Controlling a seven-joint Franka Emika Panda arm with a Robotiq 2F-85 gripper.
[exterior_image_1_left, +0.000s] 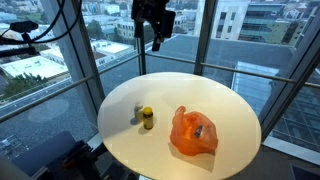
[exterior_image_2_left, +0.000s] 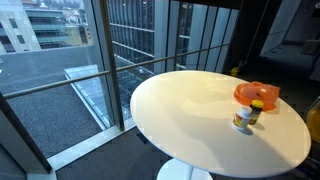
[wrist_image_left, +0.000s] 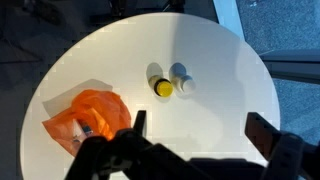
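Observation:
My gripper hangs high above the round white table, its fingers wide apart and empty. Its two black fingertips flank the lower part of the wrist view. Beyond them, near the table's middle, stands a dark bottle with a yellow lid. Close beside it is a small white bottle; exterior view 2 shows this white bottle with a coloured label. A crumpled orange bag lies to the left in the wrist view, with a greyish item showing in its opening, too unclear to name.
The white tabletop is bare around the bottles and bag, with a wide clear area in exterior view 2. Tall windows surround the table. A dark chair-like object stands at lower left in exterior view 1.

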